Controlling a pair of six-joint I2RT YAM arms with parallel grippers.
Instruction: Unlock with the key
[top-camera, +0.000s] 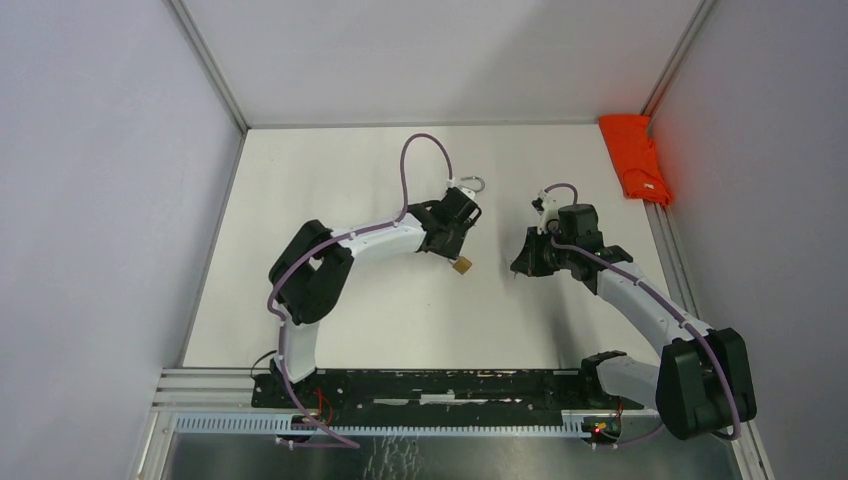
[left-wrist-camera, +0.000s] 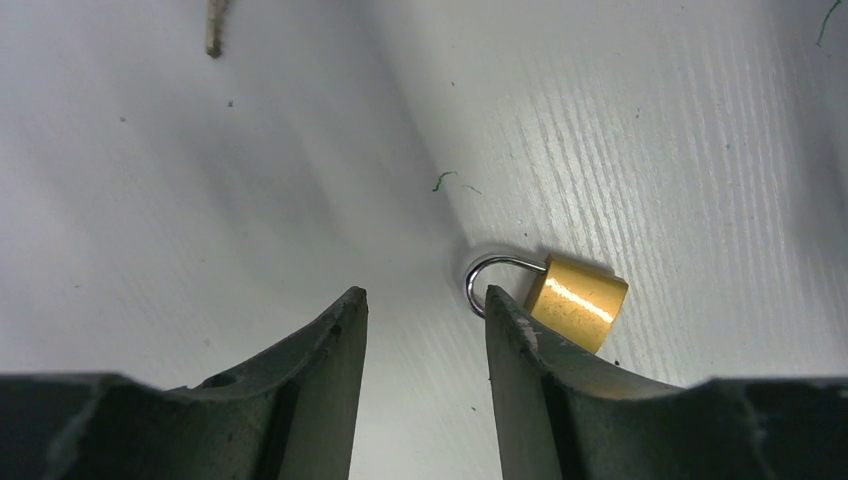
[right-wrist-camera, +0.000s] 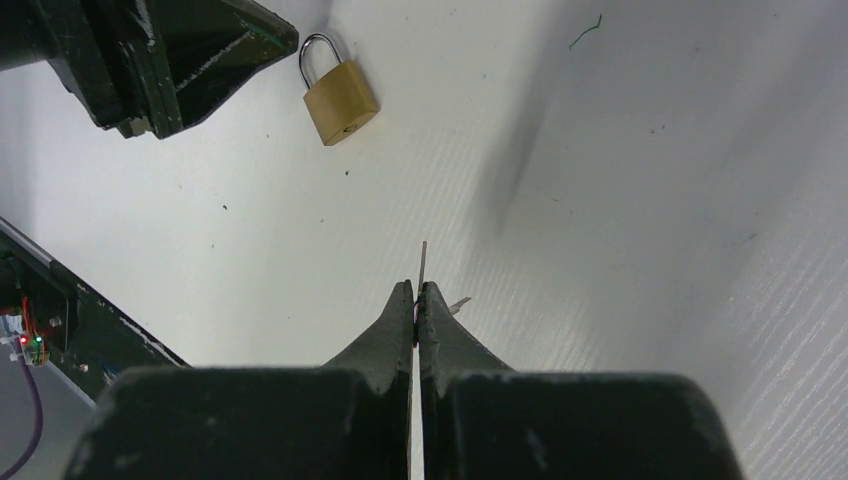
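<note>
A small brass padlock (left-wrist-camera: 575, 305) lies flat on the white table, its closed silver shackle (left-wrist-camera: 510, 260) pointing left in the left wrist view. My left gripper hovers above it, open, nothing between its fingers; the right-hand finger covers part of the shackle. In the top view the brass body (top-camera: 461, 265) peeks out beside the left hand. To its right, my right gripper is shut on a thin key (right-wrist-camera: 423, 262), seen edge-on, sticking out past the fingertips. The padlock (right-wrist-camera: 341, 102) sits farther off in the right wrist view, keyhole end facing this gripper.
A curved silver piece (top-camera: 474, 183) lies behind the left hand. An orange cloth (top-camera: 636, 160) rests at the back right corner. A thin brownish end (left-wrist-camera: 215, 28) shows at the upper left of the left wrist view. The table's left side is bare.
</note>
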